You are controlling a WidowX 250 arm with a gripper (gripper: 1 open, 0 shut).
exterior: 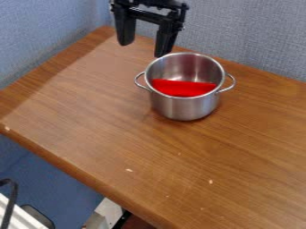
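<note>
A steel pot [184, 107] with two side handles stands on the wooden table [120, 152], a red elongated object [182, 88] lying inside it. Above and left of the pot is my black gripper [145, 43], open, its two fingers apart with nothing between them. It is clear of the pot, near the top of the camera view.
Grey-blue padded walls [252, 36] bound the table at the back and left. The table's near and right parts are bare. Beyond the left edge at lower left are a black cable and some white equipment.
</note>
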